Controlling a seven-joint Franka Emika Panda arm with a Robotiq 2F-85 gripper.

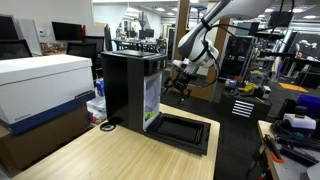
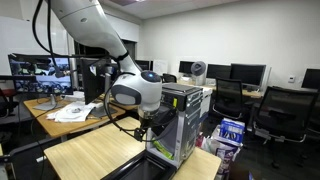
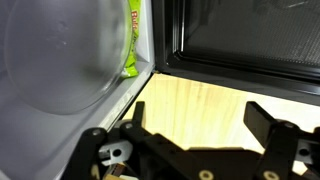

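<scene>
My gripper is open in the wrist view, its two dark fingers wide apart over bare wooden table, nothing between them. Above them in that view lies the black rectangular tray (image 3: 250, 72). To the left is a grey cabinet wall with a round, translucent surface and a green packet (image 3: 132, 40) beside it. Exterior view 1 shows the tray (image 1: 178, 142) on the table at the open side of the dark cabinet (image 1: 123, 95), with my arm (image 1: 197, 48) behind it. In exterior view 2 my arm (image 2: 135, 90) stands beside the cabinet (image 2: 188, 112); its fingertips are too small to tell.
White and brown boxes (image 1: 45, 90) stand at the table's left. A small black ring (image 1: 107, 126) lies near the cabinet. The front of the wooden table (image 1: 120, 155) is clear. Several packages (image 2: 230, 132) sit behind the cabinet in exterior view 2.
</scene>
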